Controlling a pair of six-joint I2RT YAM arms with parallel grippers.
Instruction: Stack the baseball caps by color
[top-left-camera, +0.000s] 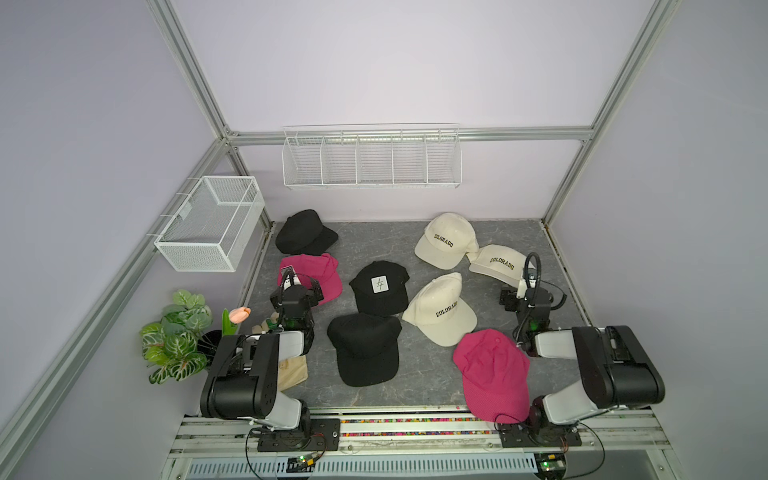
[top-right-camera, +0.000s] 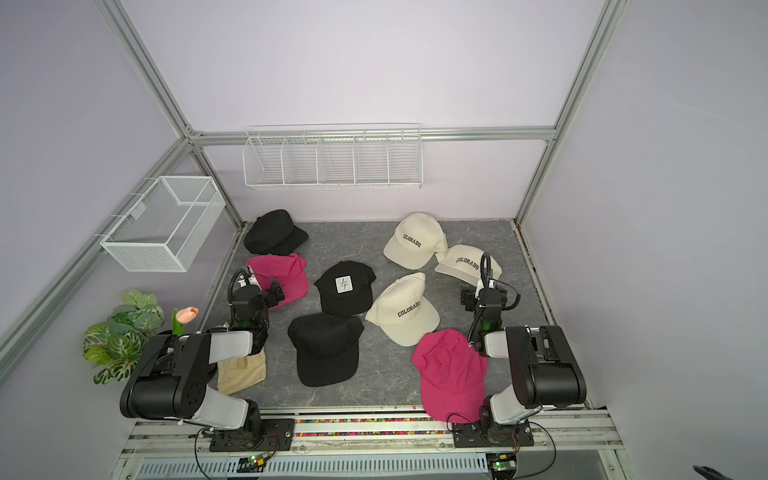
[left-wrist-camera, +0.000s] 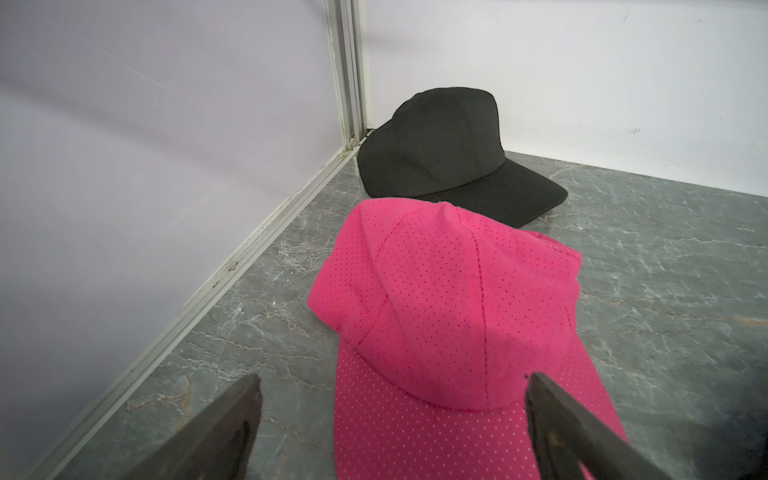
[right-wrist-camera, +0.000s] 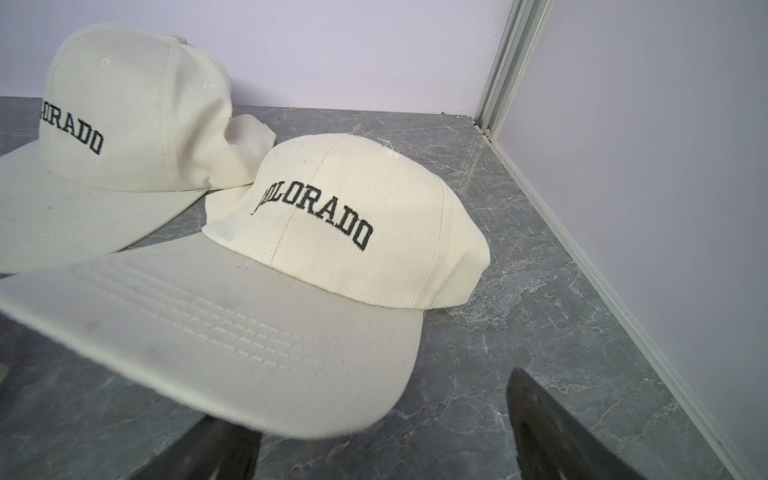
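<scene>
Several caps lie separately on the grey table: a black cap (top-left-camera: 306, 232) at back left, a black cap with white patch (top-left-camera: 369, 292) and a plain black cap (top-left-camera: 364, 352) centrally. A pink cap (left-wrist-camera: 448, 304) sits at my open left gripper; another pink cap (top-left-camera: 492, 376) lies front right. Cream COLORADO caps lie at back centre-right (top-left-camera: 444, 232), middle (top-left-camera: 444, 324) and right (right-wrist-camera: 352, 208). My right gripper is open just before the right cream cap, holding nothing.
A wire basket (top-left-camera: 208, 254) hangs on the left wall, a divided rack (top-left-camera: 372, 184) on the back wall. A plant (top-left-camera: 180, 336) and beige cloth (top-left-camera: 292, 372) are at left. Bare table (top-left-camera: 376, 240) shows at back centre.
</scene>
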